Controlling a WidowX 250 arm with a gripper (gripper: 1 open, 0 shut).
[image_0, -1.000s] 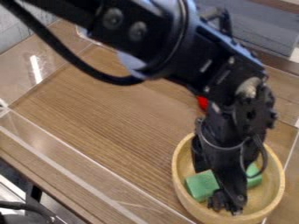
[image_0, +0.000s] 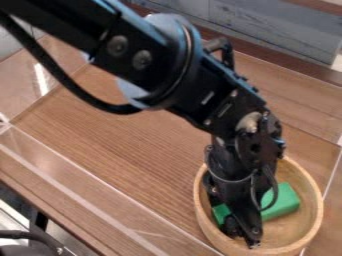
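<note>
A tan round bowl (image_0: 309, 220) sits at the lower right of the camera view, holding a green block (image_0: 278, 203). The black arm reaches down from the upper left, and its gripper (image_0: 238, 218) is inside the bowl over the block's left part. The fingers hide part of the block, so whether they touch or grip it is unclear.
The wooden table (image_0: 114, 150) is clear to the left of the bowl. A pale wooden wall (image_0: 274, 55) runs along the back. Dark cables and a gap lie at the lower left edge.
The gripper has moved down and left within the bowl since a second ago, now covering more of the block's left end. The bowl has shifted slightly.
</note>
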